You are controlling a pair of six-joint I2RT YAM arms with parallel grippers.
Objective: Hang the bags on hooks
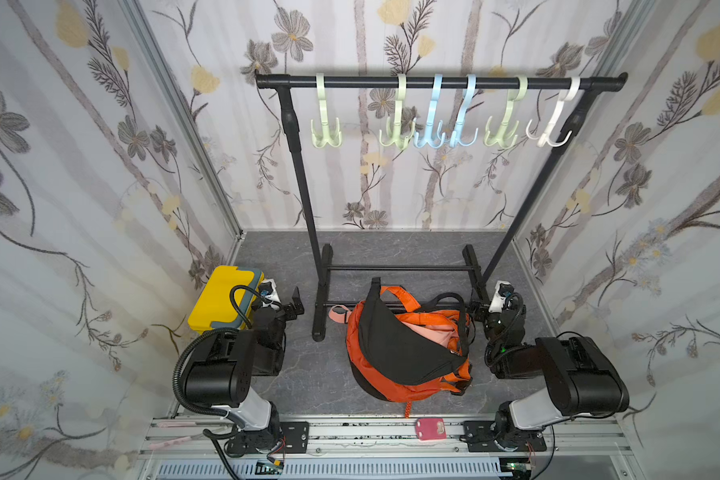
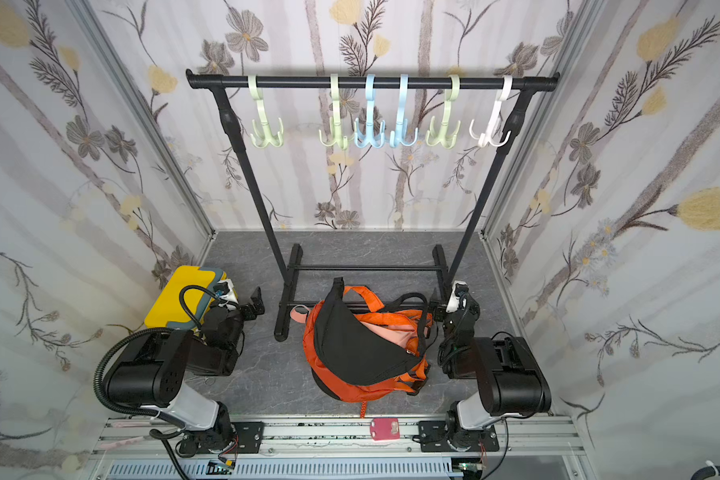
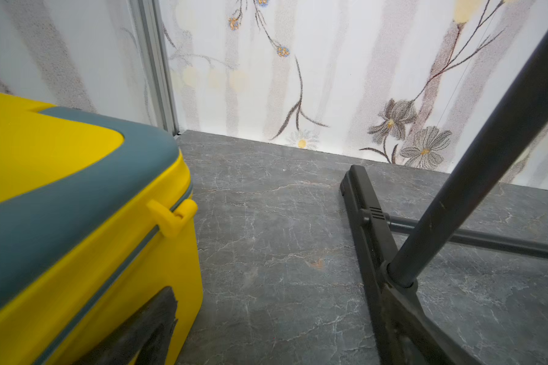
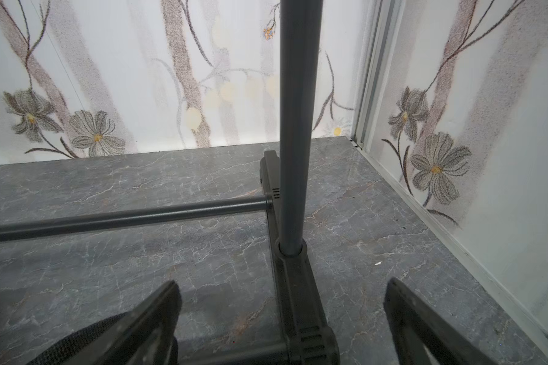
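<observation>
An orange and dark grey bag (image 1: 404,340) lies on the floor between my two arms, its black strap loop (image 2: 404,301) toward the right rear. Several hooks hang from the rack's top bar, among them a blue hook (image 1: 434,112) and a white hook (image 1: 558,112). My left gripper is open and empty, left of the bag and next to the yellow box. Just right of the bag, my right gripper stands open, with a piece of black strap (image 4: 79,340) by its left finger. Neither gripper holds the bag.
A yellow box (image 3: 158,243) with grey trim stands close to my left gripper. The rack's feet (image 4: 298,292) and posts (image 1: 305,184) rise behind the bag. A pink object (image 1: 430,429) sits on the front rail. Bare floor lies behind the rack.
</observation>
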